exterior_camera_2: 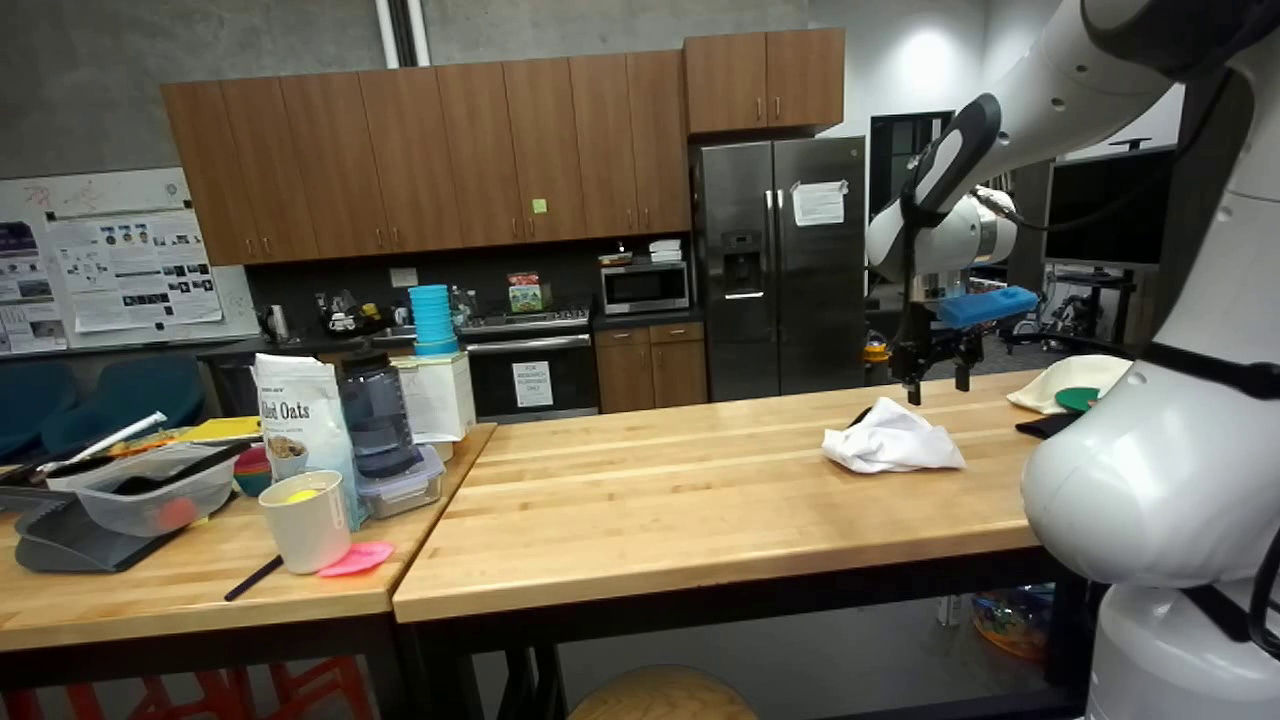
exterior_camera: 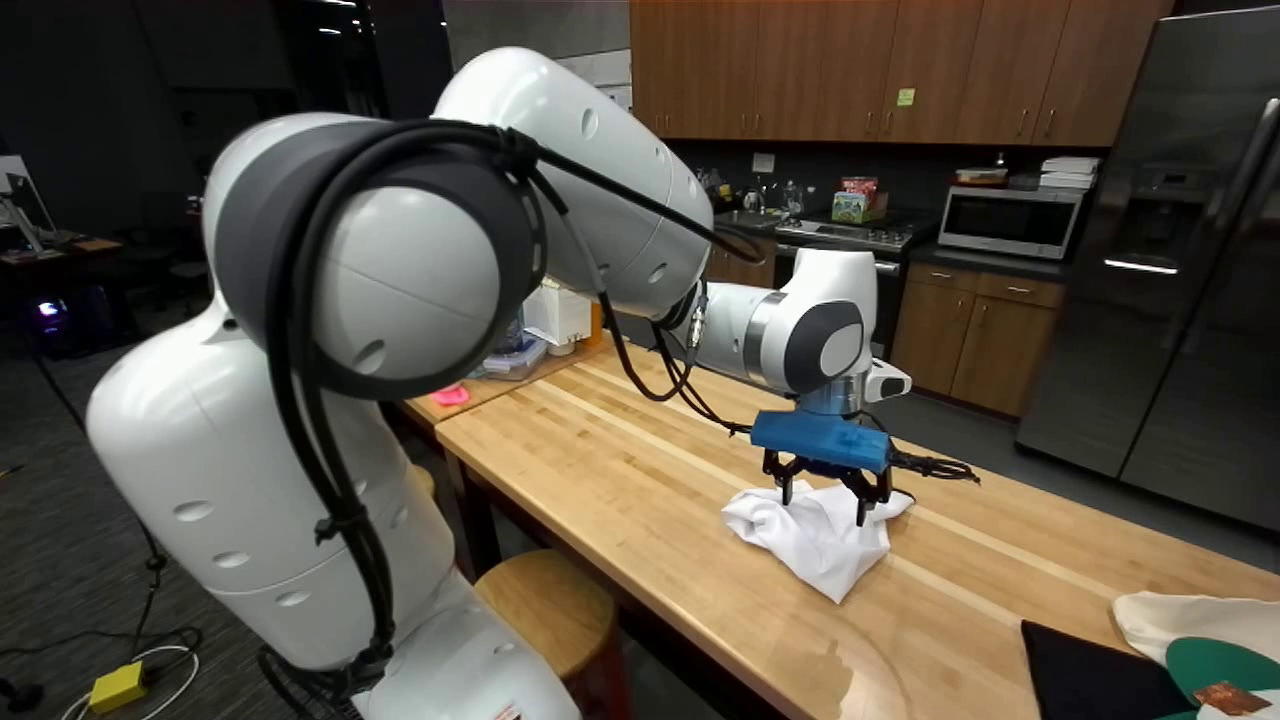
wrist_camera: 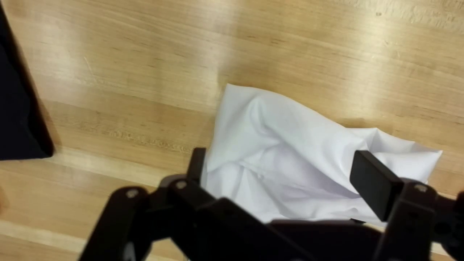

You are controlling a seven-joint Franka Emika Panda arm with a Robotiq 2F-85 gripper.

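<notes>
A crumpled white cloth (exterior_camera: 819,542) lies in a loose heap on the wooden table. My gripper (exterior_camera: 824,504) hangs above it, fingers pointing down and spread wide. Seen from the second exterior view, clear air separates the open gripper (exterior_camera_2: 939,390) from the white cloth (exterior_camera_2: 894,439). In the wrist view the cloth (wrist_camera: 278,148) spreads across the space between the two dark fingers, and the lower part of it is hidden behind the gripper. A small black piece shows at the cloth's far edge in the first exterior view; what it is, I cannot tell.
A black cloth (exterior_camera: 1086,674), a cream cloth (exterior_camera: 1182,616) and a green round piece (exterior_camera: 1221,667) lie toward the table's right end. On the adjoining table stand an oats bag (exterior_camera_2: 300,420), a white cup (exterior_camera_2: 305,528) and a plastic bin (exterior_camera_2: 150,492). The main table's left half is bare.
</notes>
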